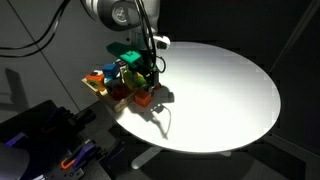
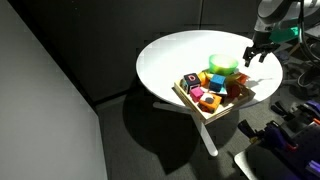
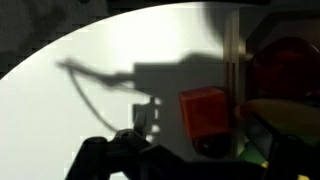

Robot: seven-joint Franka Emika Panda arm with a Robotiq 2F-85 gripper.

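My gripper (image 1: 143, 66) hangs open above the box side of the table, with nothing between its fingers. In the wrist view an orange-red block (image 3: 205, 112) lies on the white table just outside the wooden box (image 3: 233, 60), between and beyond the dark fingertips. The first exterior view also has this block (image 1: 143, 98) at the box's right side, below the gripper. Across the table in the second exterior view, the gripper (image 2: 263, 53) is clear of the box (image 2: 184, 97).
Several coloured blocks fill the box, among them a blue block (image 2: 217, 83). A green bowl (image 2: 223, 64) stands beside it. The rest of the round white table (image 1: 220, 95) is bare.
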